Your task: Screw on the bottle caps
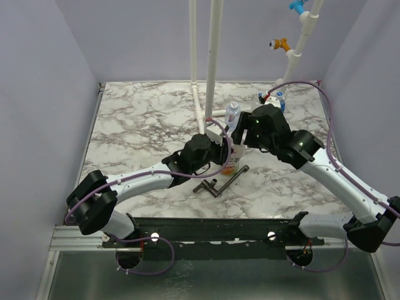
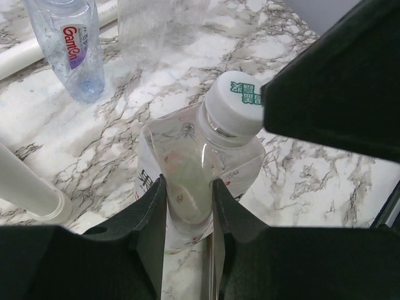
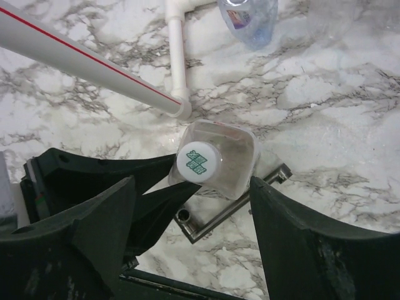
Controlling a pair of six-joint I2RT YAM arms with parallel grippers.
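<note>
A clear square bottle with a white cap on its neck stands between the arms; in the right wrist view the cap [image 3: 198,162] is seen from above. My left gripper is shut on the bottle's body, below the cap, and in the top view [image 1: 222,145] sits at the middle. My right gripper [image 1: 247,128] is over the bottle; its dark fingers [image 2: 331,81] are just beside and above the cap in the left wrist view, part open, with nothing seen held between them.
More bottles [image 1: 232,114] stand behind, one with a label [image 2: 65,53]. White pipes [image 3: 177,56] rise at the back. A metal bent bar [image 3: 222,215] lies in front of the bottle. The marble table [image 1: 131,125] is clear at left.
</note>
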